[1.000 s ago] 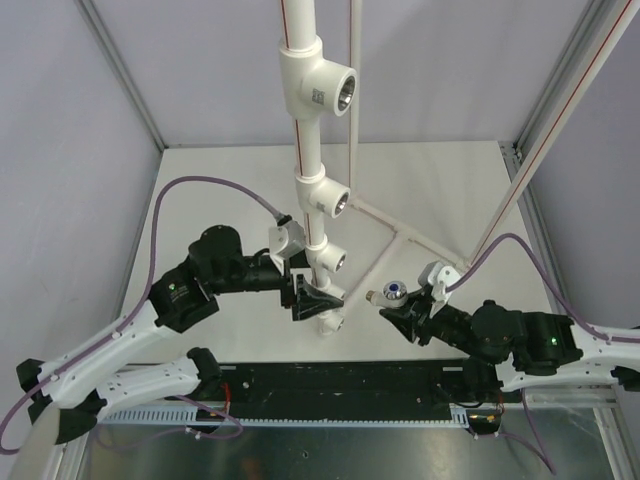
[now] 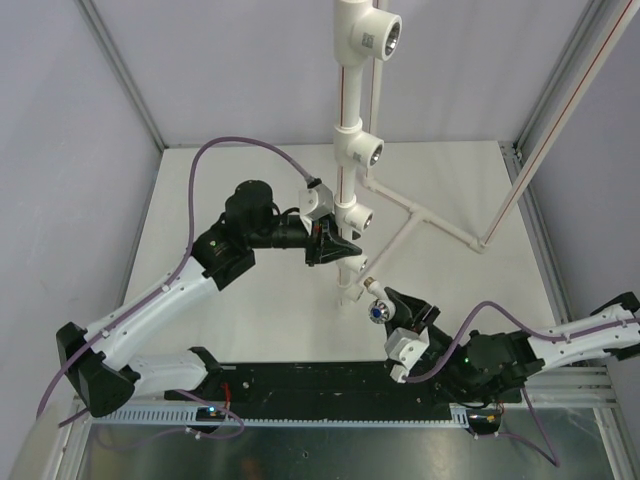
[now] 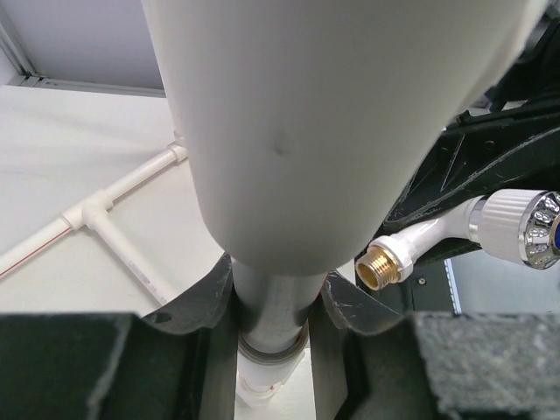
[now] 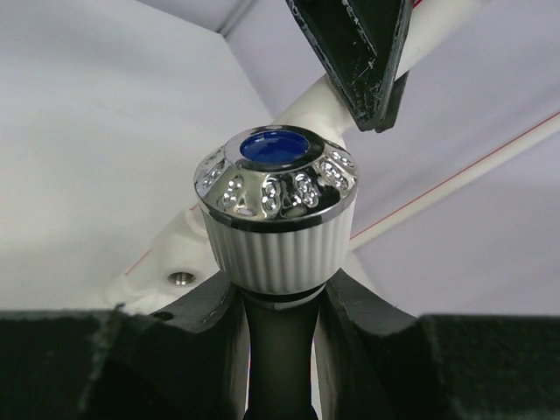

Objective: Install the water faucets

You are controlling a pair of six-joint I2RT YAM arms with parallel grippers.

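A vertical white PVC pipe (image 2: 349, 95) carries several side tee sockets (image 2: 363, 150). My left gripper (image 2: 325, 243) is shut on this pipe, just below a tee (image 3: 297, 140). Below and right of it, my right gripper (image 2: 398, 320) is shut on a faucet with a white ribbed knob (image 4: 278, 245), chrome top and blue centre. The faucet's brass threaded end (image 3: 381, 267) points toward the pipe and stands apart from it in the top view.
A frame of thinner white pipes (image 2: 420, 215) lies behind and right of the pipe, with a tall slanted pipe (image 2: 560, 110) at the right. The white board (image 2: 230, 320) is otherwise mostly clear.
My left gripper and the pipe have shifted back and somewhat to the right. My right gripper has turned the faucet and moved it slightly, its brass end now angled up toward the back left.
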